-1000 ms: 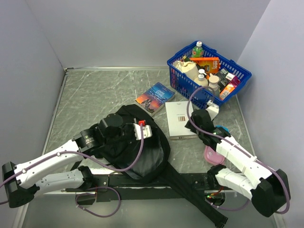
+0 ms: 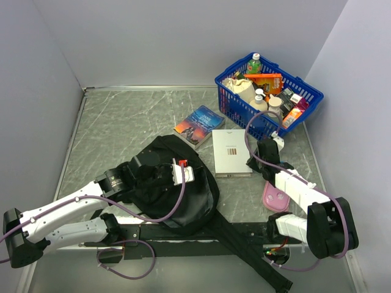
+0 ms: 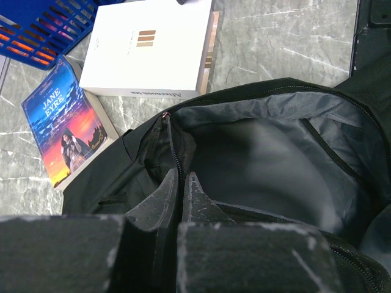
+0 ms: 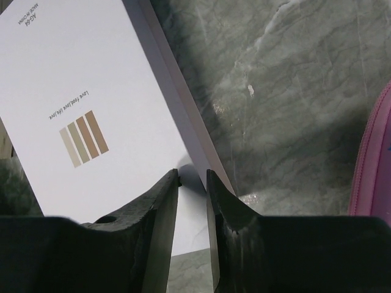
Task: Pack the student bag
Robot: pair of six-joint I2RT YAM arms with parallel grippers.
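The black bag (image 2: pixel 183 201) lies open, its grey lining showing in the left wrist view. My left gripper is shut on its zippered edge. The white box (image 2: pixel 231 149), with striped label, lies right of the blue book (image 2: pixel 198 122) titled Jane Eyre. My right gripper is part open at the white box's long edge, fingertips close to its top and side; whether they grip it is unclear. A pink pouch (image 2: pixel 275 197) lies to the right of the box, partly under the right arm.
A blue basket (image 2: pixel 226 94) full of bottles, packets and other items stands at the back right, against the box's far end. The left rear of the marble tabletop (image 2: pixel 116 122) is clear. Walls bound the back and both sides.
The right arm has shifted and turned at the box's right edge, and the box has moved slightly. The left arm stays on the bag.
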